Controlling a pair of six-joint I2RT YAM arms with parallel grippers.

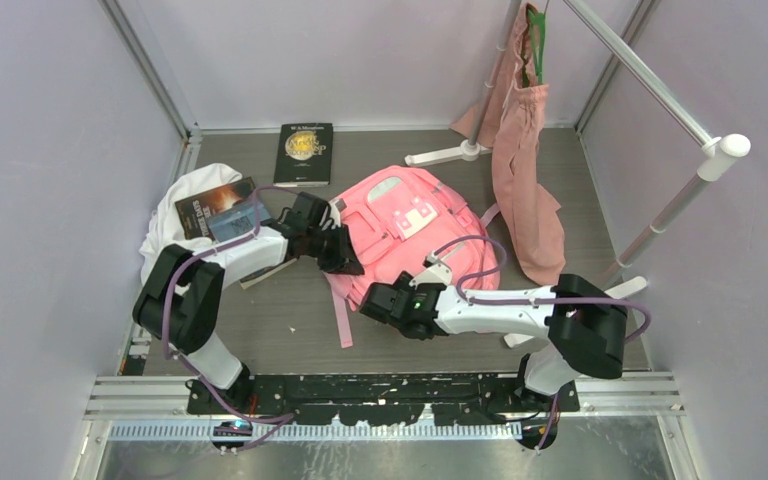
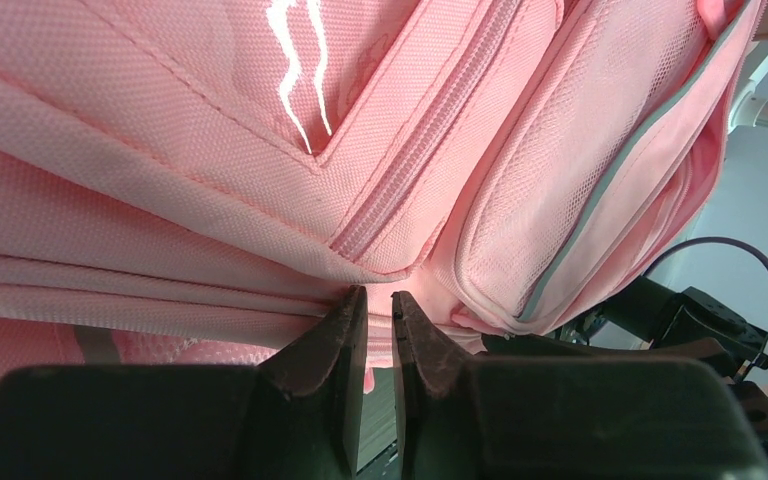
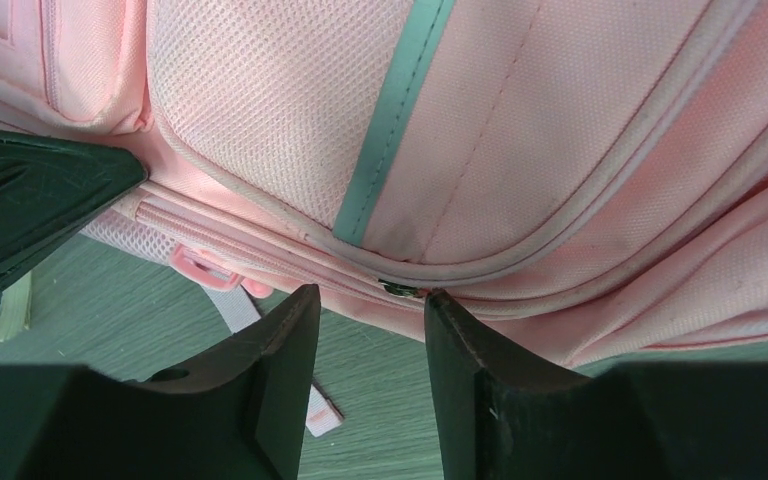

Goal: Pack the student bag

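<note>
A pink backpack (image 1: 400, 215) lies closed-looking on the floor's middle. My left gripper is at its lower left edge, fingertips at the pink zipper seam, part open with a narrow gap. My right gripper stands open at the bag's near edge, with a small dark zipper pull (image 3: 398, 288) on the seam just beyond its fingertips. Books (image 1: 200, 210) lie on a white cloth (image 1: 175, 235) at the left, partly under my left arm, and a dark book (image 1: 302, 155) lies behind.
A white rack (image 1: 650, 230) stands at the right, with a pink cloth item (image 1: 525, 200) hanging from it down to the floor. Bare floor shows in front of the bag.
</note>
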